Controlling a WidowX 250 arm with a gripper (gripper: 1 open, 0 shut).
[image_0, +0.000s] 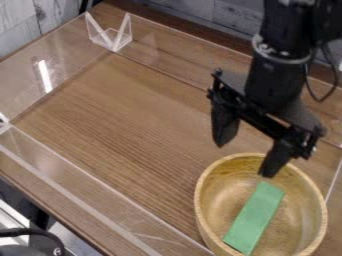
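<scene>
My gripper (263, 135) is large and dark, reaching down from the top right to just above a yellow oval bowl (218, 194). Its fingers are spread open, with nothing visible between them. In the bowl at the lower right lies a green block (253, 218), flat and tilted diagonally.
A wooden table (94, 130) fills most of the view, clear in the middle and left. A small clear wire-like or plastic container (110, 32) stands at the back left. A dark object sits at the bottom left corner.
</scene>
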